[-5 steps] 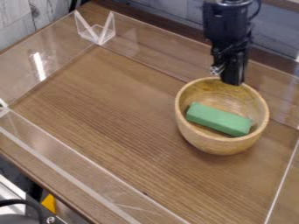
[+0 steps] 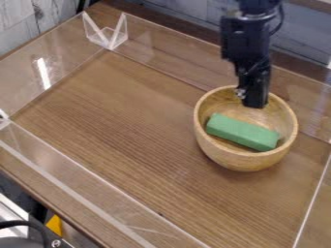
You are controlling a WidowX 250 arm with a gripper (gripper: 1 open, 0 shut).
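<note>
A round wooden bowl sits on the right part of the wooden table, with a green block lying inside it. My gripper hangs from the top of the view over the back part of the bowl, black and somewhat blurred. It looks shut, and nothing shows between its fingers.
A clear plastic corner piece stands at the back left. The left and front parts of the table are clear. A wall edge runs along the back behind the arm.
The gripper and arm have shifted slightly and turned at the top of the view. The bowl and green block have stayed where they were.
</note>
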